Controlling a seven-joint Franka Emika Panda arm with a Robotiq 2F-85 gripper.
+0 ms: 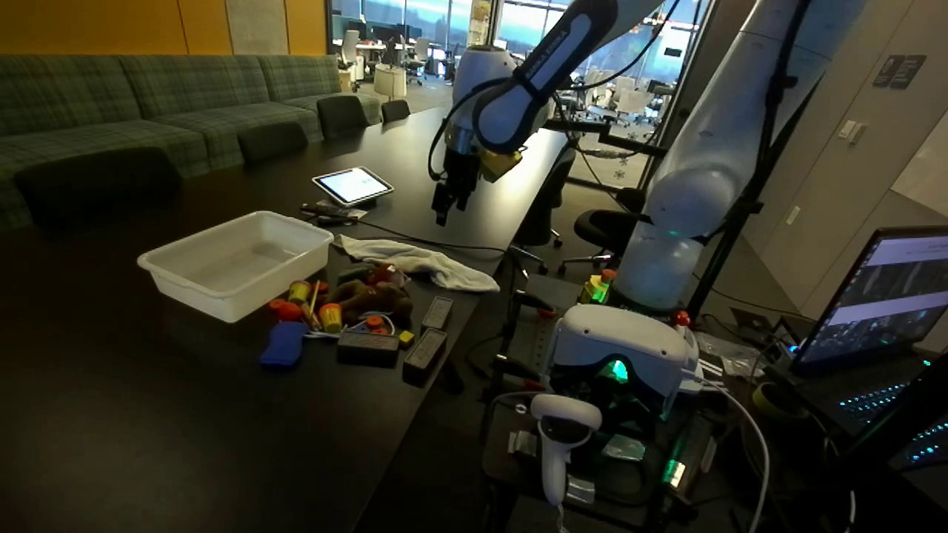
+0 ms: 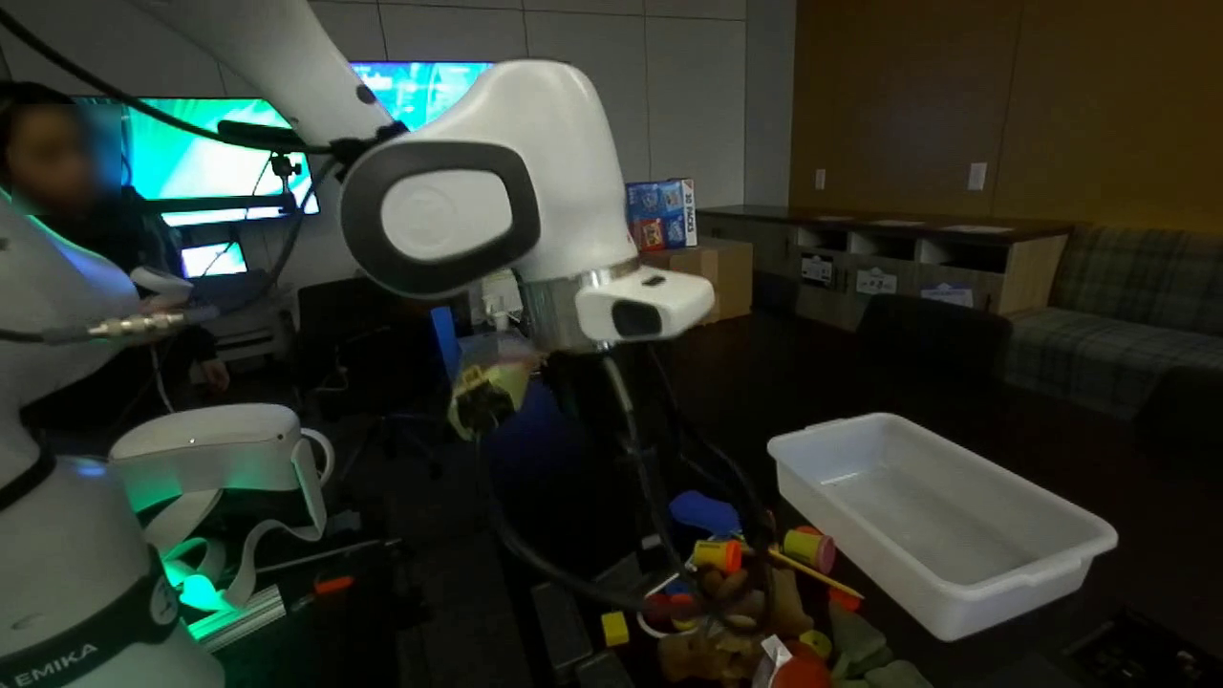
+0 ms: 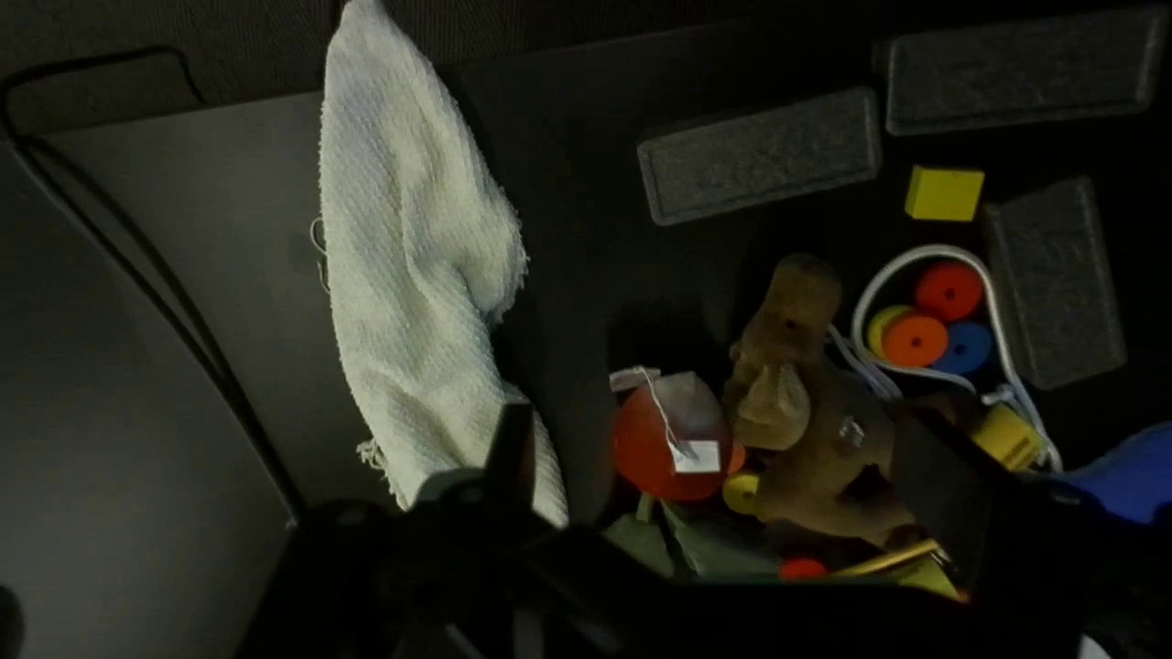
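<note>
My gripper (image 1: 451, 207) hangs in the air above the table, pointing down, open with nothing between its fingers. In the wrist view its dark fingers (image 3: 510, 456) stand wide apart in front of a white towel (image 3: 412, 264) and a brown plush toy (image 3: 819, 439). Around the plush lie an orange-red round item (image 3: 659, 445) with a tag, small coloured discs (image 3: 914, 339) inside a white cord, and a yellow block (image 3: 945, 193). A white plastic bin (image 2: 952, 516) stands beside this pile and looks empty.
Dark grey blocks (image 3: 758, 154) lie near the table edge. A blue item (image 1: 284, 343) and toy tubs (image 1: 330, 317) sit by the bin. Behind are a tablet (image 1: 353, 186) and a black cable (image 1: 426, 240). The near-left tabletop (image 1: 178, 426) is clear.
</note>
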